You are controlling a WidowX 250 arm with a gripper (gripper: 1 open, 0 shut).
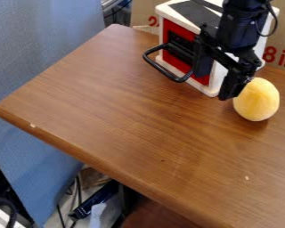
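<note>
My black gripper [220, 73] hangs over the back right of the wooden table, in front of a white box-like appliance [174, 22] with a red front and a black handle [159, 67]. A pale yellow, egg-shaped object [256, 101] rests on the table just right of and below my fingertips. The dark parts of gripper and appliance overlap, so whether the fingers hold anything is unclear.
A cardboard box [278, 44] stands behind the appliance. The left and middle of the table are bare. A blue partition [26, 71] runs along the left side, with cables and clutter below the table's edge.
</note>
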